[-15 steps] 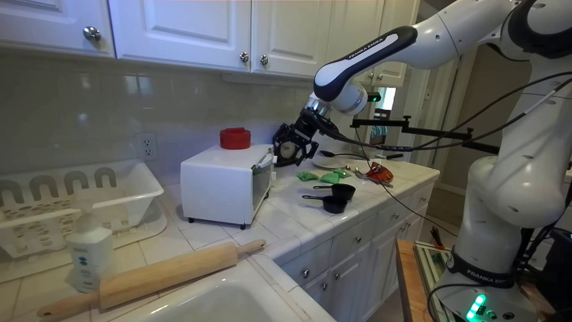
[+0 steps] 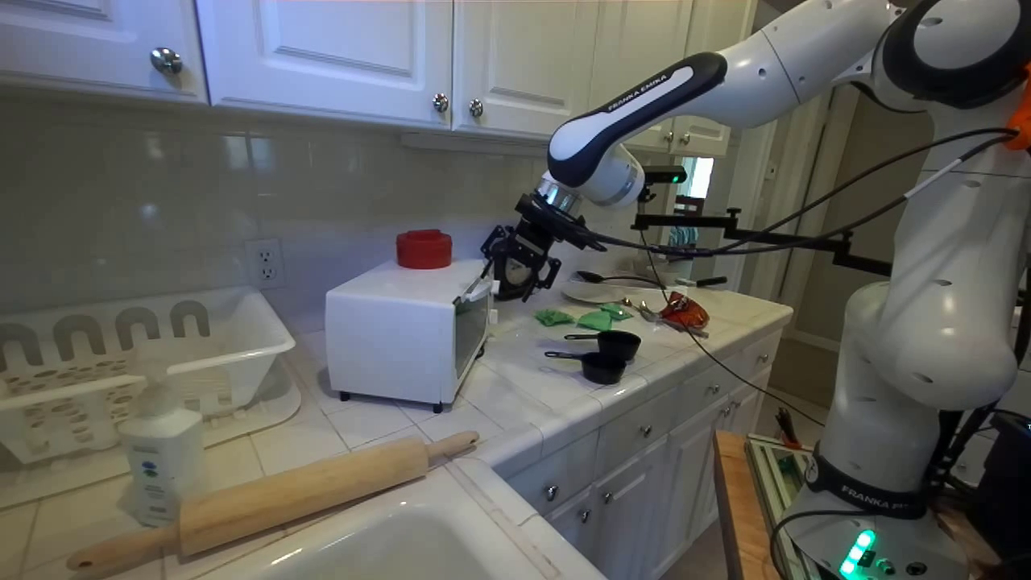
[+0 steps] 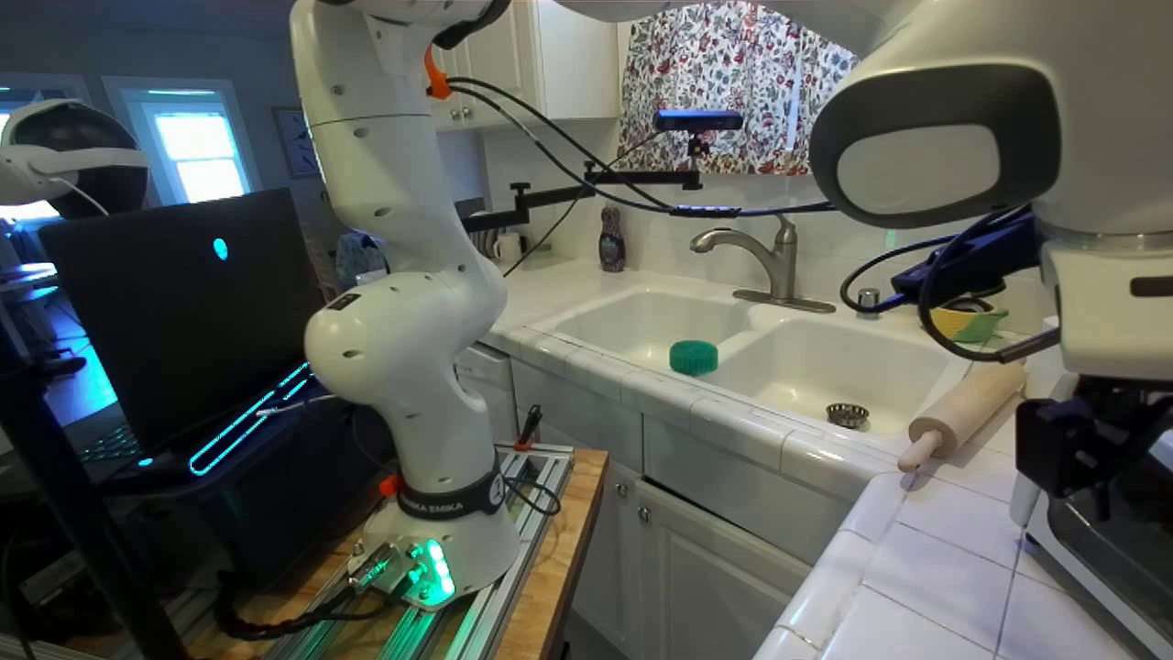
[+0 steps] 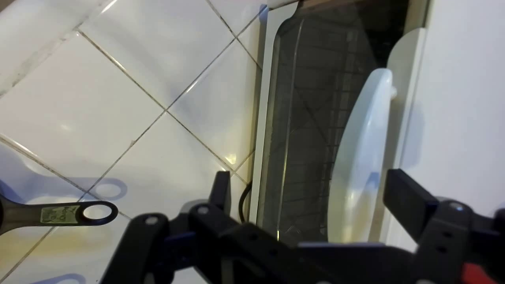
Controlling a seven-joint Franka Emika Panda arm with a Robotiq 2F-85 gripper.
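Observation:
A white toaster oven (image 2: 391,333) stands on the tiled counter, its dark glass door (image 4: 307,118) facing the arm. Along the door's upper edge runs a pale curved handle (image 4: 362,161). My gripper is open at the oven's front. In the wrist view the handle appears between the two spread fingers, closer to the right one; whether either finger touches it, I cannot tell. The door looks closed. Seen from exterior view 1, the gripper (image 2: 512,275) is beside the oven's upper front edge.
A red round container (image 2: 423,250) sits on top of the oven. Two small black pans (image 2: 601,366), green items (image 2: 594,320) and a plate lie on the counter to its right. Nearer are a rolling pin (image 2: 309,488), a soap bottle (image 2: 163,454) and a white dish rack (image 2: 232,372).
The arm has shifted a little to the left in exterior view 1, bringing my gripper closer to the oven's upper front edge. The oven and counter objects have stayed put.

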